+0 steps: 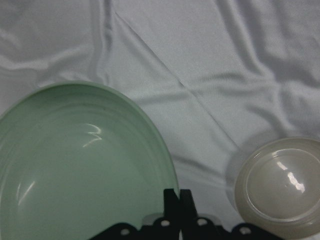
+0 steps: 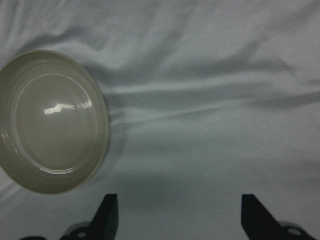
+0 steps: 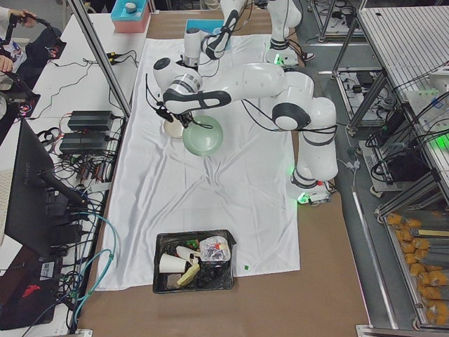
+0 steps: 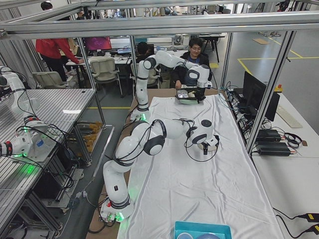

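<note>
My left gripper is shut on the rim of a pale green plate (image 3: pixel 203 140), seen large in the left wrist view (image 1: pixel 75 165). A smaller cream dish (image 3: pixel 170 130) lies on the white cloth beside it, partly behind the plate and arm in the camera left view; it sits at right in the left wrist view (image 1: pixel 277 185). My right gripper is open, with bare cloth between its fingers and the cream dish (image 2: pixel 55 120) to its upper left.
A black bin (image 3: pixel 161 263) of assorted items stands at the near end of the camera left view. A blue tray (image 4: pixel 202 226) is at the opposite end. Much of the white cloth (image 3: pixel 210 196) is clear. Monitors and cables line one side.
</note>
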